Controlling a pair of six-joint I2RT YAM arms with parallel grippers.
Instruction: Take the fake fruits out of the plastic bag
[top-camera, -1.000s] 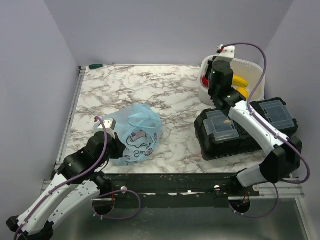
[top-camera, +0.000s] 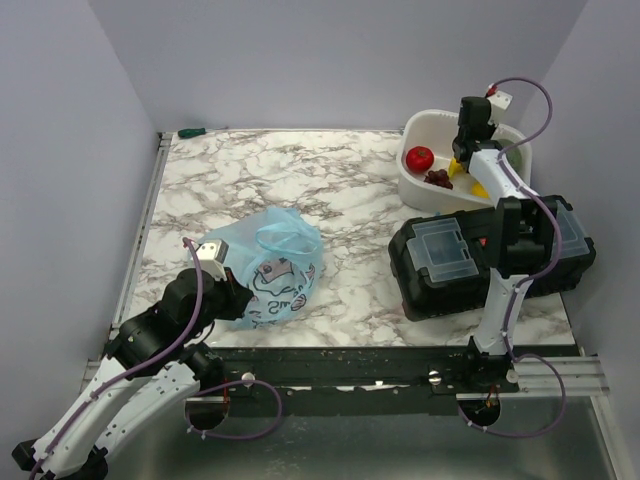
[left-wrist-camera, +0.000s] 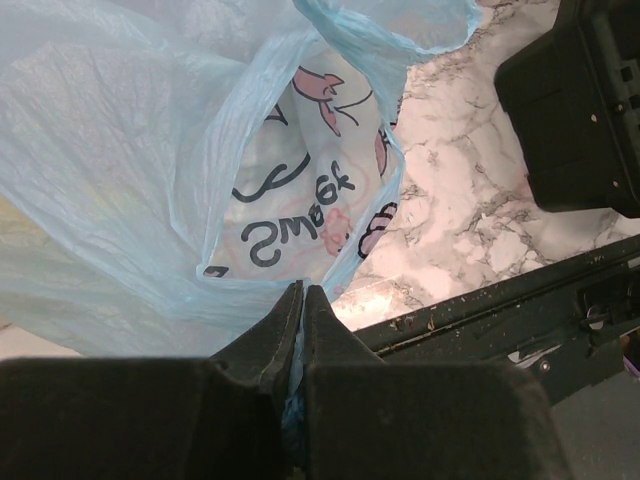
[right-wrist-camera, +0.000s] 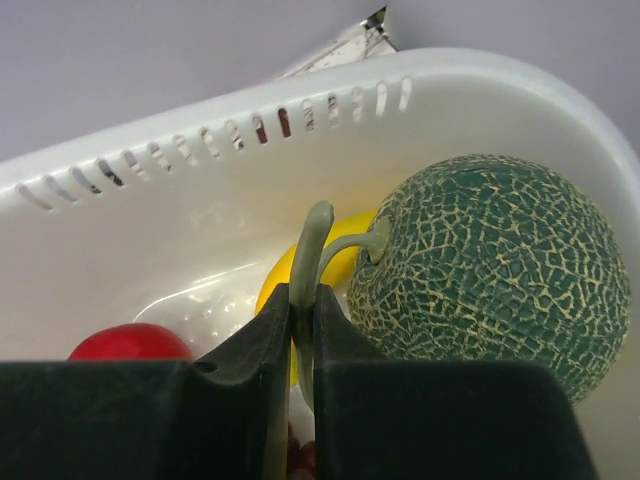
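Observation:
In the right wrist view my right gripper is shut on the stem of a green netted melon (right-wrist-camera: 490, 270), which hangs inside the white bin. A red tomato (top-camera: 419, 159), dark grapes (top-camera: 439, 178) and yellow fruit (top-camera: 480, 190) lie in that bin too. The blue plastic bag (top-camera: 262, 225) rests on the left half of the table, its mouth part open onto a printed inner side. My left gripper is shut on the bag's near edge. Faint yellow shows through the film at left; what else the bag holds is hidden.
The white bin (top-camera: 409, 190) stands at the back right. Just in front of it sits a black toolbox (top-camera: 430, 285) with clear lids, beneath the right arm. A green-handled screwdriver (top-camera: 192, 132) lies at the back left. Bare marble tabletop (top-camera: 340, 190) separates bag and bin.
My right gripper has moved from the bin's left side rightward. The left arm shifted slightly, still holding the bag.

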